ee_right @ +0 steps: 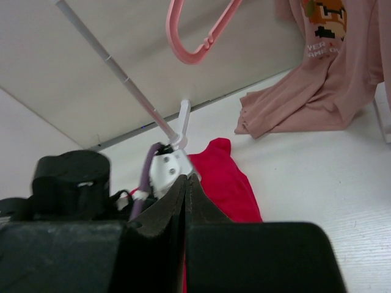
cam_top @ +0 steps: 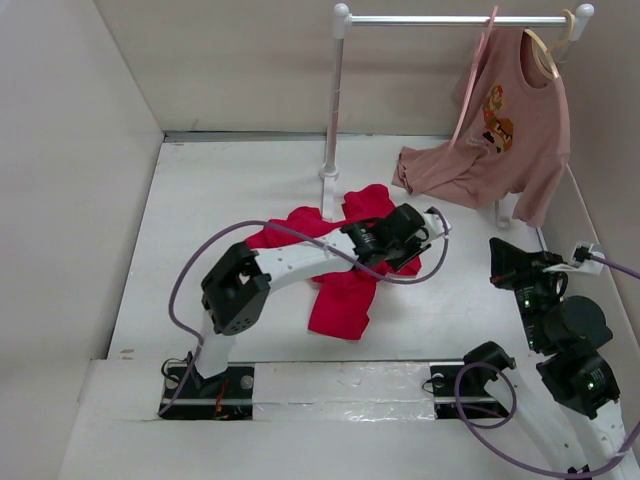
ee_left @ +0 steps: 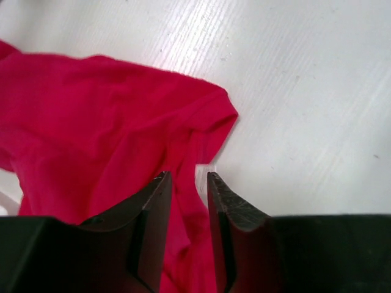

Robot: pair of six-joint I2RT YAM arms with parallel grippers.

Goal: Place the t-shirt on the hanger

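A crumpled red T-shirt [cam_top: 340, 314] lies on the white work surface, partly hidden under my left arm. My left gripper [cam_top: 410, 250] is over its right part; in the left wrist view, the part-open fingers [ee_left: 238, 226] point down at the red cloth [ee_left: 110, 116], with no cloth clearly gripped. My right gripper [cam_top: 500, 262] is shut at the right side, apart from the shirt, nothing showing between its fingers. A pink hanger [cam_top: 473, 70] hangs empty-looking on the rail [cam_top: 450, 21], beside a dusty-pink T-shirt [cam_top: 520, 120] on a beige hanger.
The rack's left post [cam_top: 332, 100] stands behind the red shirt, its foot near the cloth. Side walls bound the surface, the right one close to my right arm. The surface left of the red shirt is clear.
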